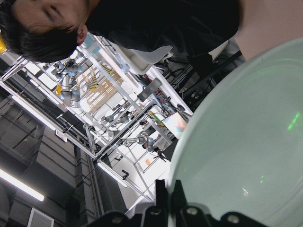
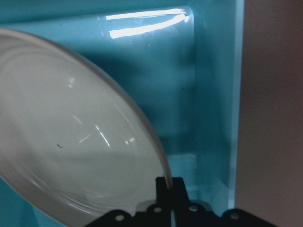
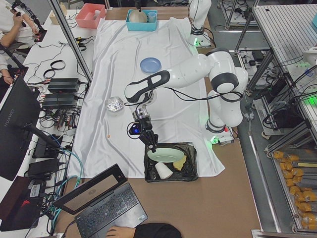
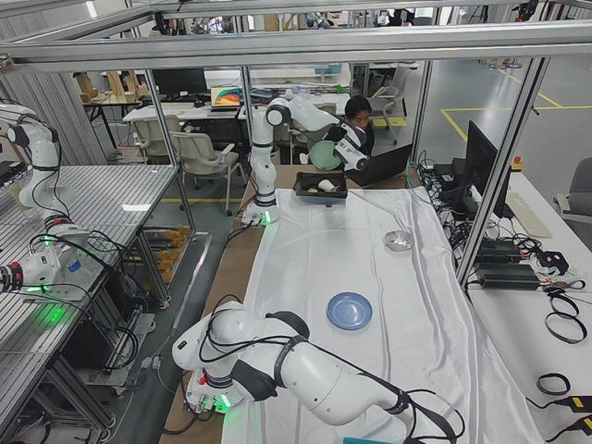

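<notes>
In the camera left view my left gripper [image 3: 151, 144] is shut on the rim of a pale green plate [image 3: 168, 154] [image 4: 326, 155], raised over the black tray [image 3: 186, 173]; the left wrist view shows the plate [image 1: 241, 142] on edge between the fingers. A white piece [image 3: 163, 171] and a yellow piece [image 3: 178, 165] lie in the tray. In the right wrist view a cream oval plate [image 2: 75, 132] is over the blue bin [image 2: 215, 94], its rim between the fingertips of my right gripper.
A blue plate [image 3: 150, 65] and a silver foil bowl [image 3: 114, 104] lie on the white cloth. A laptop [image 3: 106, 213] and a person are at the near end. Mid-cloth is mostly clear.
</notes>
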